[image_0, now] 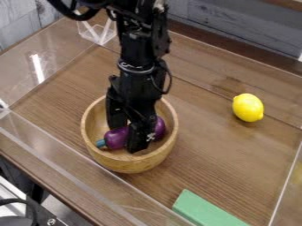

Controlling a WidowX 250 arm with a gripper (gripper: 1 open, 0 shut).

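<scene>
My black gripper (134, 125) reaches down into a round wooden bowl (130, 160) in the middle of the camera view, its open fingers around a purple object (116, 138) with a blue-green tip. More purple shows at the right, behind the fingers, which hide much of the object.
A yellow lemon (248, 108) lies to the right on the wooden table (213, 159). A green block (207, 210) lies at the front right. A clear object (97, 30) stands at the back left.
</scene>
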